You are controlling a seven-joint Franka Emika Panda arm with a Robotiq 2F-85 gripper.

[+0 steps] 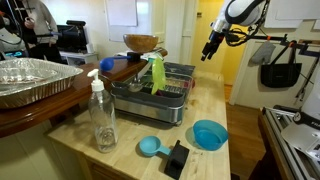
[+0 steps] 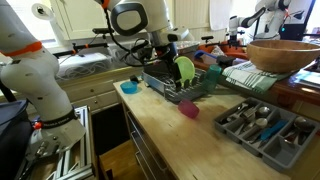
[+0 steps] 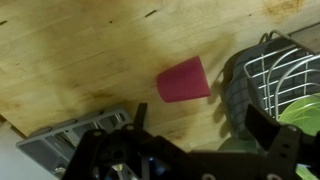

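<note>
My gripper stands open above the wooden counter, with nothing held between its fingers. Ahead of the fingers in the wrist view lies a pink cup (image 3: 183, 80), on the bare wood and clear of them. The same pink cup (image 2: 189, 108) shows in exterior view 2, just beside the dark dish rack (image 2: 160, 82). A green item (image 1: 157, 75) stands up in the rack. On the other side of the cup, a grey cutlery tray (image 2: 265, 130) holds several utensils.
A blue bowl (image 1: 210, 135), a blue scoop (image 1: 150, 146), a black object (image 1: 177, 160) and a clear pump bottle (image 1: 102, 120) occupy the counter's other end. A wooden bowl (image 2: 280, 52) rests on the raised ledge. Bare counter surrounds the cup's front side.
</note>
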